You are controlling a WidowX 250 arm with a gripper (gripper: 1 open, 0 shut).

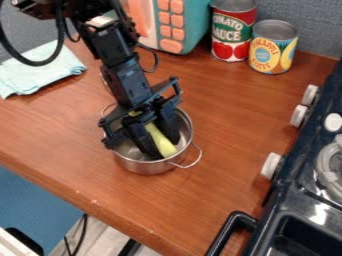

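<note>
My black gripper (147,122) is down inside a steel pot (140,162) on the wooden table, its fingers around a pale yellow-green elongated object (163,143) that now stands tilted steeply in the pot. The fingers look closed on that object, though they partly hide it and each other. The pot's handle sticks out to the right.
A black toy stove (301,215) fills the right side. Tomato sauce (231,35) and yellow cans (271,48) stand at the back beside a teal toy (181,20). A folded cloth (34,70) lies at upper left. Table space right of the pot is clear.
</note>
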